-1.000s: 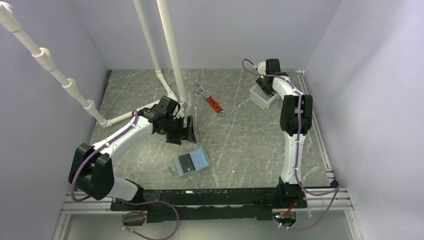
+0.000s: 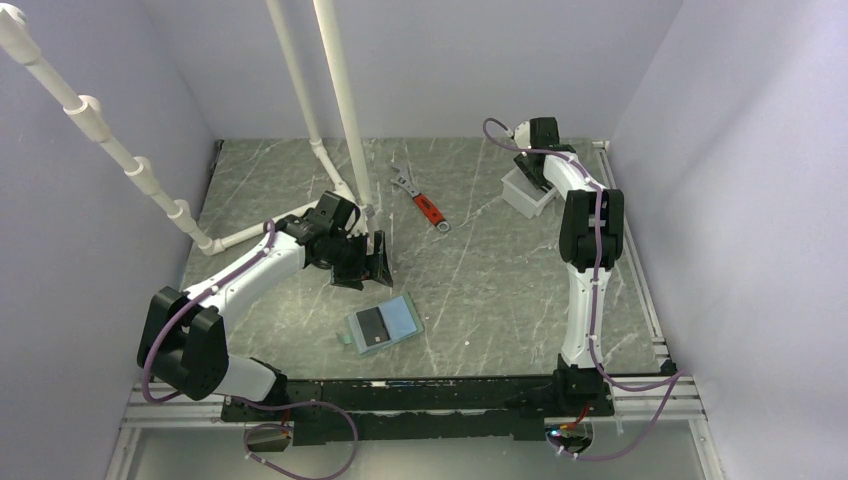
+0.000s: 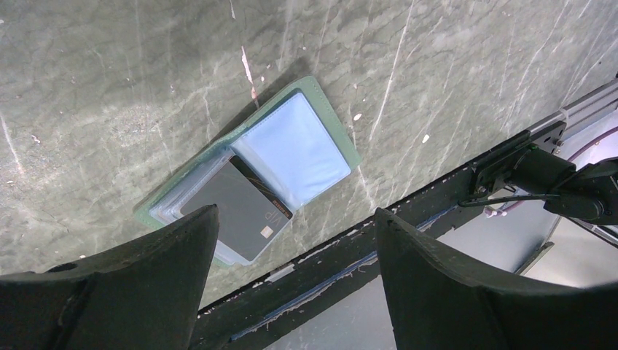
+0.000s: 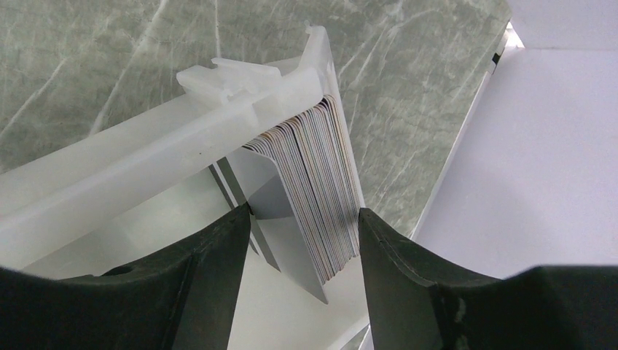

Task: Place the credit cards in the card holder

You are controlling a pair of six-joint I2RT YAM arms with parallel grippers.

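Observation:
The open card holder [image 3: 345,142], green-edged with clear sleeves, lies on the table at the front left. A dark grey card [image 3: 244,211] sits in one of its halves; the other shows pale blue. My left gripper hovers over that area, open and empty. At the back right, my right gripper reaches into a white box [image 4: 109,175] holding a dense stack of credit cards [image 4: 317,175]. Its open fingers [image 4: 218,244] stand on either side of the stack, the front white card [image 4: 295,244] leaning out at its lower end. Whether both fingertips touch is unclear.
An adjustable wrench [image 2: 428,208] with a red handle lies at the back middle. White pipes [image 2: 345,110] rise behind the left arm. Bare table spreads between the holder and the box.
The white box has shifted slightly to the right under my right gripper. The left arm and the card holder have not moved.

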